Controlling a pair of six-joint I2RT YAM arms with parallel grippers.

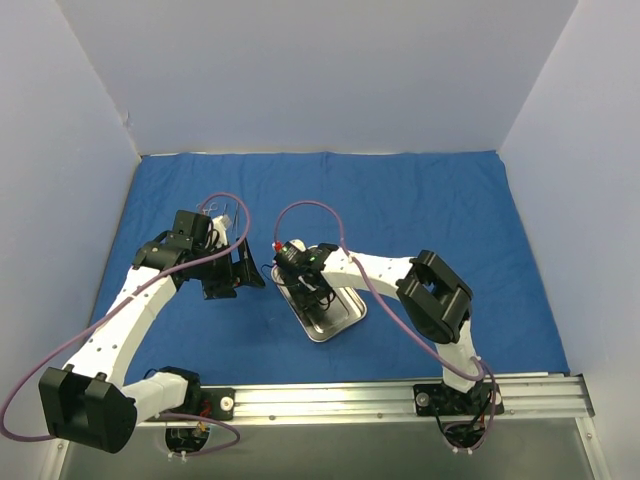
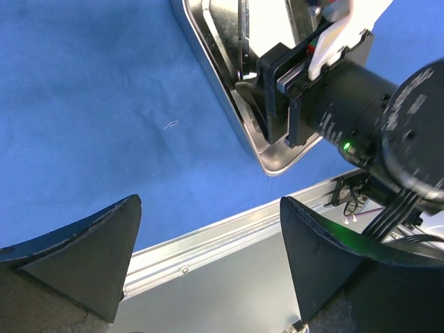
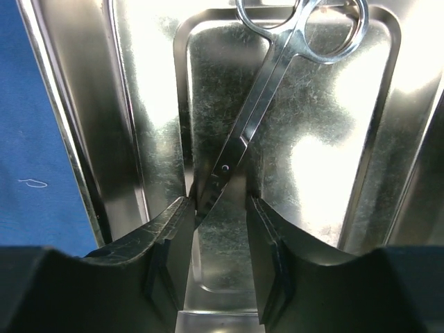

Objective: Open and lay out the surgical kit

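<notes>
A shallow metal tray (image 1: 348,316) lies on the blue cloth, near the middle. Inside it rests a silver ring-handled instrument (image 3: 260,97), its rings at the far end. My right gripper is low over the tray, part open, with the instrument's narrow end at its left finger (image 3: 182,225); whether they touch is unclear. To the left of the tray, my left gripper stands open above the cloth, empty. In the left wrist view, the instrument (image 2: 243,35) shows in the tray (image 2: 279,164) beside the right gripper.
Several thin instruments (image 1: 232,210) lie on the cloth behind the left gripper, partly covered by the arm. The cloth's right side (image 1: 480,260) is clear. A metal rail (image 1: 320,398) runs along the front edge.
</notes>
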